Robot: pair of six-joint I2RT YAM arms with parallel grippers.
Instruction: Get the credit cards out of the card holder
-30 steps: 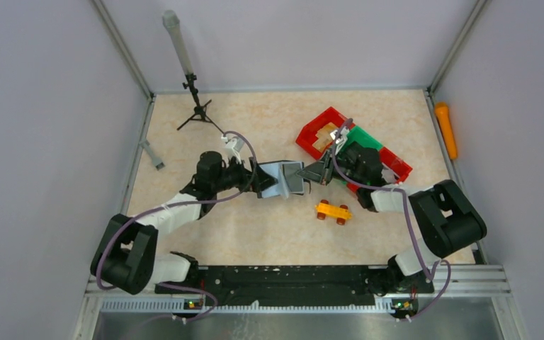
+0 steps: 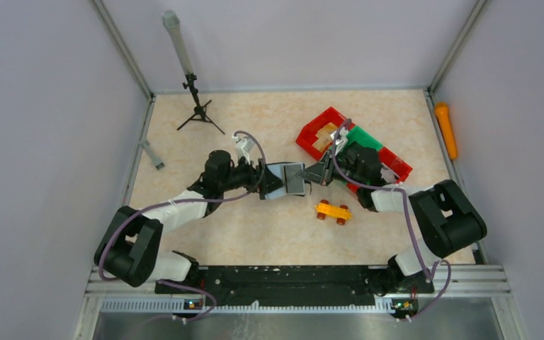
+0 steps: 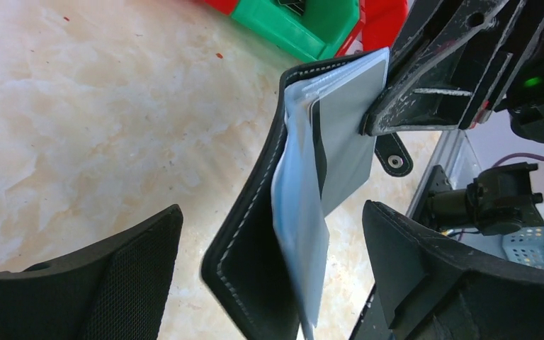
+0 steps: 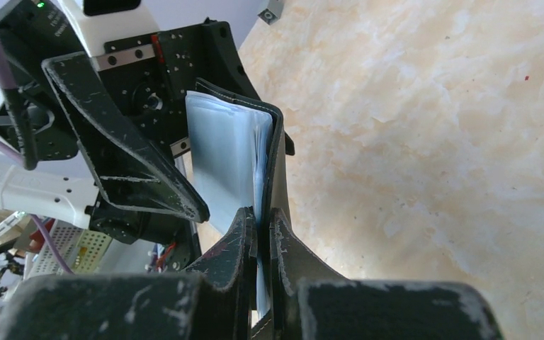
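Note:
A black leather card holder [image 3: 248, 248] with pale blue-white sleeves [image 3: 304, 198] hangs between the two arms, raised over the table. My right gripper is shut on it, pinching the holder and sleeves along their edge. My left gripper stands open, its fingers on either side of the holder's near end. In the top view the holder [image 2: 295, 180] sits mid-table between both grippers. I cannot tell whether any cards are inside the sleeves.
Red and green trays [image 2: 319, 124] with items stand at the back right. A yellow toy car [image 2: 333, 211] lies below the right arm. A tripod [image 2: 198, 106] stands at the back left. The front middle of the table is clear.
My right gripper and the holder stay about where they were.

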